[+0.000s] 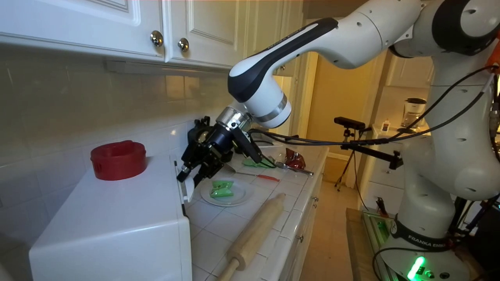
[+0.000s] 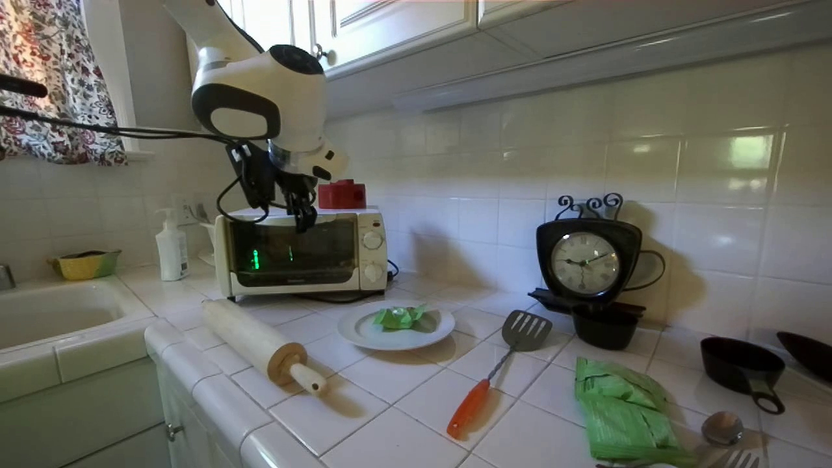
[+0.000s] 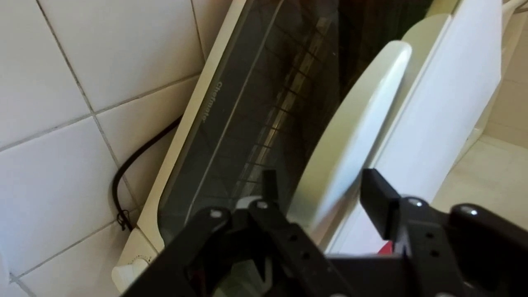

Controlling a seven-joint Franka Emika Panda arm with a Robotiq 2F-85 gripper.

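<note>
The white toaster oven stands against the wall with its glass door shut. A pale curved handle runs along the top of that door. My gripper is at the handle, one finger on the glass side and the other over the oven's top edge. The handle lies between the fingers, and a gap shows, so the fingers are not closed on it. From the side, the gripper reaches down at the oven's front edge; whether it touches the handle is unclear.
A red container sits on top of the oven. On the counter are a plate bearing a green packet, a rolling pin, a spatula, a black clock and a larger green packet.
</note>
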